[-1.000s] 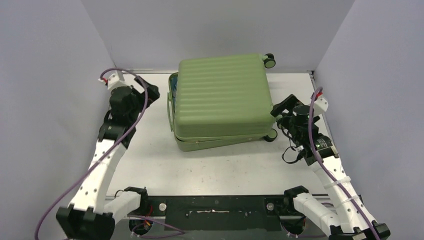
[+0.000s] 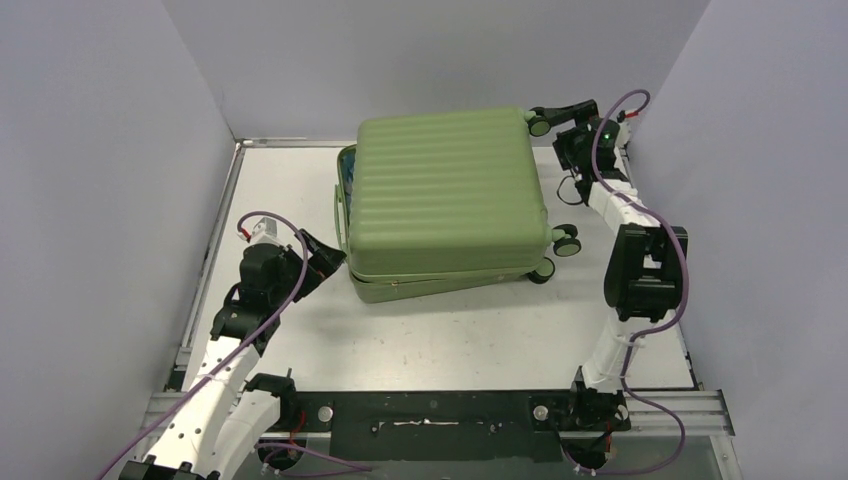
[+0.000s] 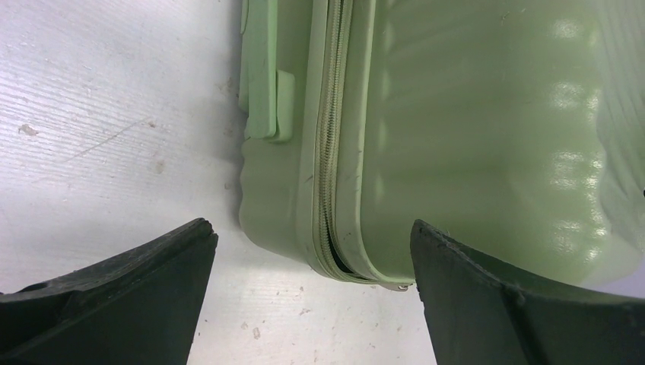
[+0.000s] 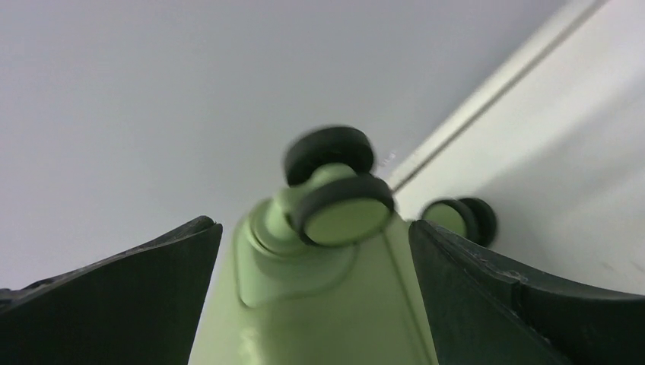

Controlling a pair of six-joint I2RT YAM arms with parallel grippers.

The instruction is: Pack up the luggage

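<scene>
A green ribbed suitcase point(image 2: 445, 195) lies on the white table with its lid down; a narrow gap shows along its left side and something blue is inside. Near its front left corner is my left gripper point(image 2: 330, 262), open. From the left wrist, the suitcase's zipper point(image 3: 329, 129) and carry handle point(image 3: 262, 72) show, and its corner reaches between the spread fingers. My right gripper point(image 2: 568, 120) stands open by the back right corner. In the right wrist view a wheel point(image 4: 346, 211) appears ahead, between the open fingers; contact cannot be told.
Another wheel pair point(image 2: 566, 242) juts out at the right side of the suitcase, above a lower wheel point(image 2: 541, 270). Grey walls point(image 2: 440, 60) close in the back and both sides. Bare table point(image 2: 420, 345) lies free in front.
The left gripper came forward and right to the suitcase's front left corner. The right gripper travelled back along the right side to the rear wheel. The suitcase has not moved.
</scene>
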